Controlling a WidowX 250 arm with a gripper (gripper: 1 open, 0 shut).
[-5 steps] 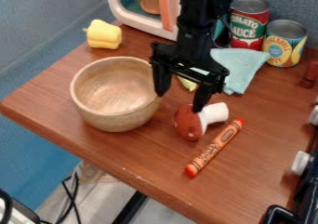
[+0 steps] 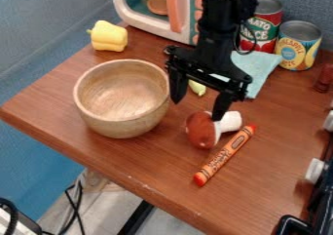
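My black gripper hangs over the table's middle, fingers open and pointing down, one near the bowl's right rim and the other above a red-and-white mushroom-shaped toy. The wooden bowl stands on the left. An orange crayon lies diagonally at the front, right of the toy. A yellow item is partly hidden behind the gripper.
A yellow pepper-like toy sits at back left, beside a pink toy appliance. Cans, a light blue cloth and a small red bottle occupy the back right. The front left of the table is clear.
My gripper has shifted slightly rightward, its fingers now a little further from the bowl. The toy has shifted slightly to the right; the other objects on the table look unchanged.
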